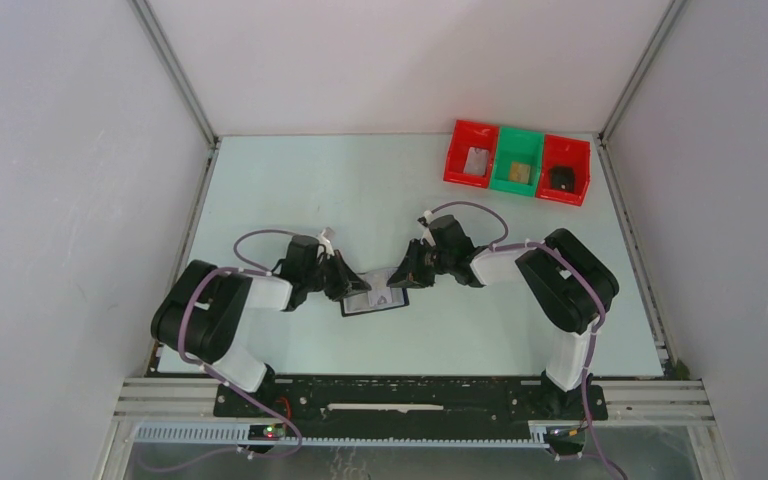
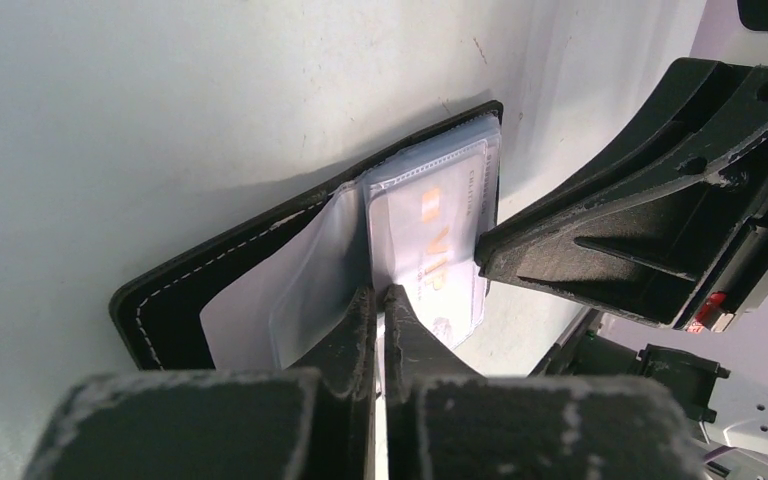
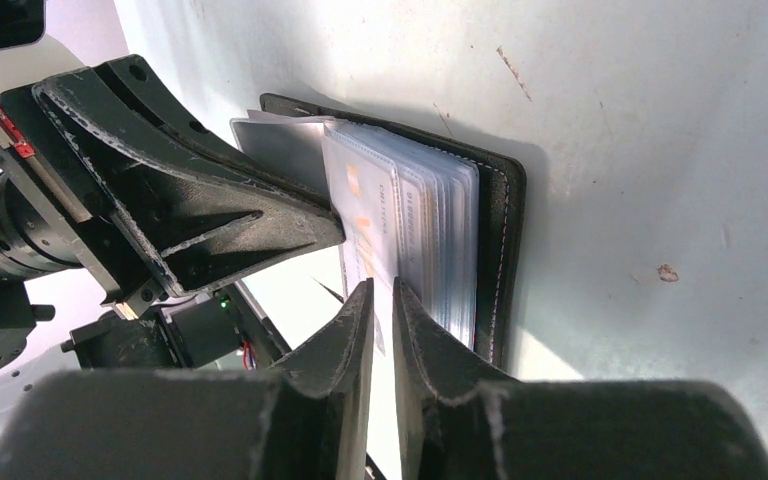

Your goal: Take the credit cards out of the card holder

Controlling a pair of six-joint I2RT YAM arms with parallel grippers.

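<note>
The black card holder (image 1: 374, 308) lies open on the table between the grippers, clear plastic sleeves with cards (image 3: 430, 230) stacked on its right side, pale printed card on top (image 2: 430, 240). My left gripper is shut, its tips on the sleeves at the near edge of that stack, nothing visible between them. My right gripper has its fingertips slightly apart at the card stack, one tip against the top card's edge; whether it holds anything cannot be seen clearly. Each gripper also shows in the other's wrist view, beside the sleeves.
Red, green and red bins (image 1: 518, 133) with small items stand at the back right of the white table. The back and front middle of the table are clear.
</note>
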